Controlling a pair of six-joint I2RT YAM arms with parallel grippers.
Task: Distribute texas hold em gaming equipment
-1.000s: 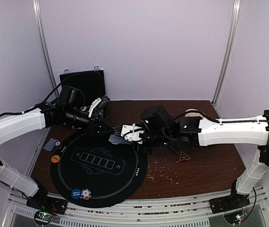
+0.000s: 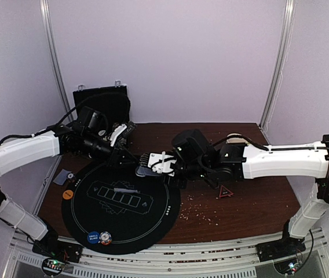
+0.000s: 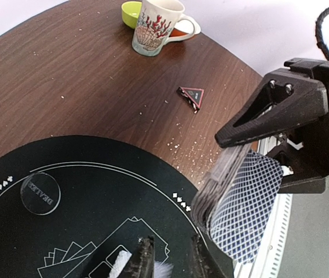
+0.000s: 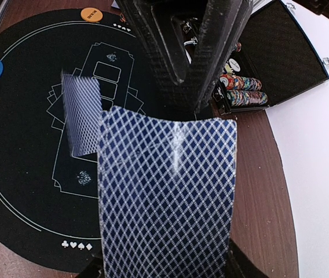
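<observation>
Between the fingers of my right gripper is a deck of blue-patterned playing cards, and the gripper is shut on it. The deck is tilted above the round black poker mat. My left gripper is close beside the deck; in the right wrist view its dark fingertips overlap the deck's upper edge. I cannot tell how far its fingers are shut or whether they grip a card. A blurred loose card appears over the mat's printed middle, apart from both grippers. A clear dealer disc lies on the mat.
Blue small-blind disc, chip stack and orange disc sit near the mat's edge. An open chip case stands at back left. A mug and triangular wrapper occupy the right side.
A blurred pale card now shows over the mat's middle, where none was before. My left arm has shifted slightly right and down since a second ago. The right arm looks still.
</observation>
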